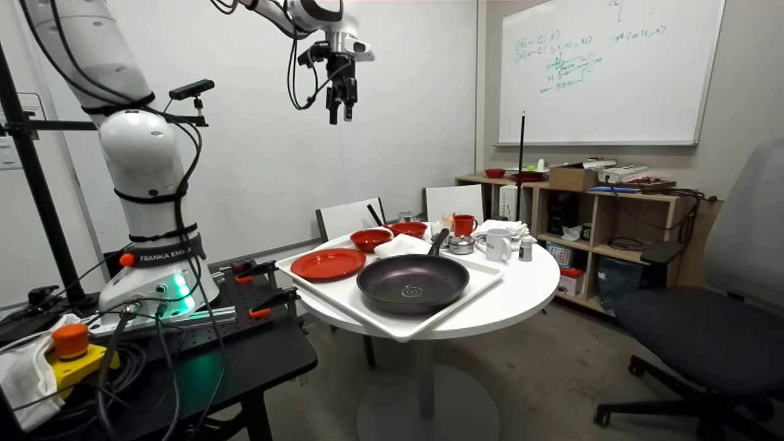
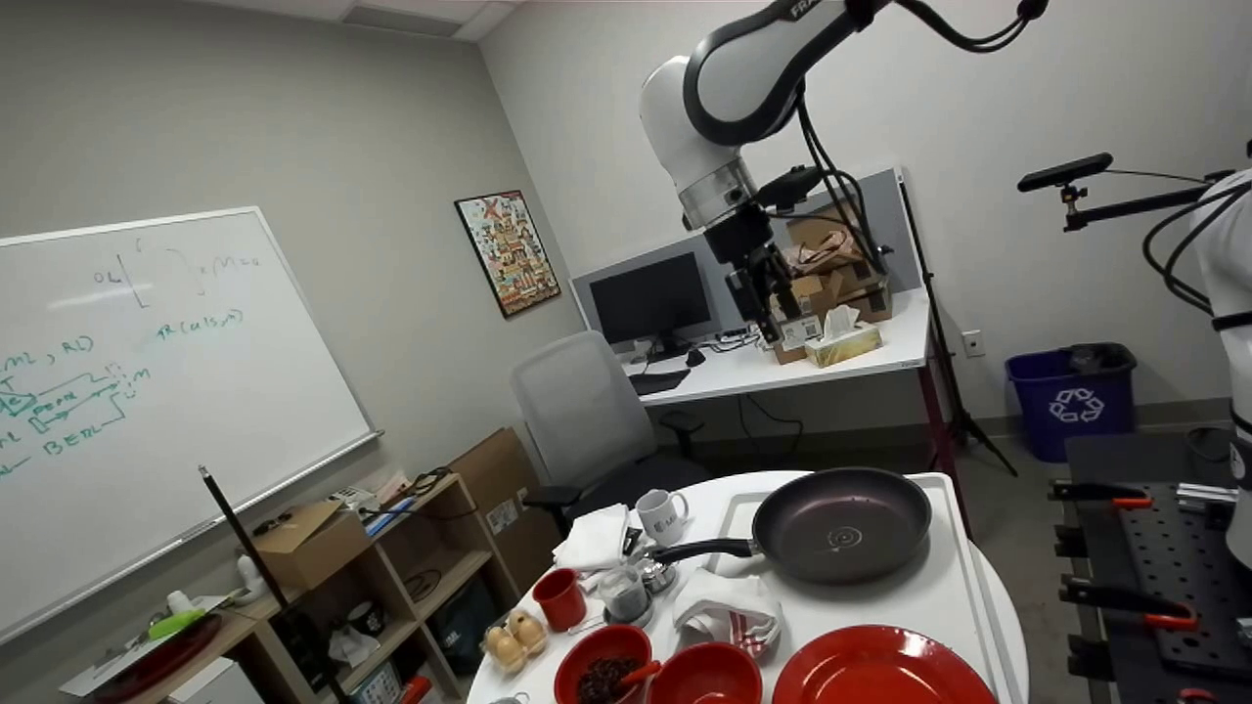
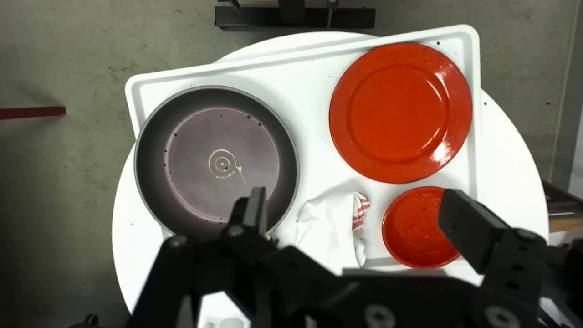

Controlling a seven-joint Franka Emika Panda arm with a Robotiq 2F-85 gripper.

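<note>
High above the round white table, my gripper (image 1: pixel 341 120) points down, open and empty; the wrist view shows its fingers spread wide with only tableware far below. A dark frying pan (image 3: pixel 222 156) lies on a white tray (image 3: pixel 311 82), its handle pointing toward the table's middle in both exterior views. Beside it on the tray is a flat red plate (image 3: pixel 401 113). A folded white cloth with red stripes (image 3: pixel 330 229) and a red bowl (image 3: pixel 419 227) lie near the tray's other edge. The gripper body hides part of the table in the wrist view.
Crowded on the table are a second red bowl (image 2: pixel 602 665) with dark contents, a red mug (image 2: pixel 559 599), a white mug (image 2: pixel 660 514), eggs (image 2: pixel 514 640) and white napkins (image 2: pixel 593 539). An office chair (image 1: pixel 705 294) and a shelf (image 1: pixel 610 242) stand beyond. Air around the gripper is clear.
</note>
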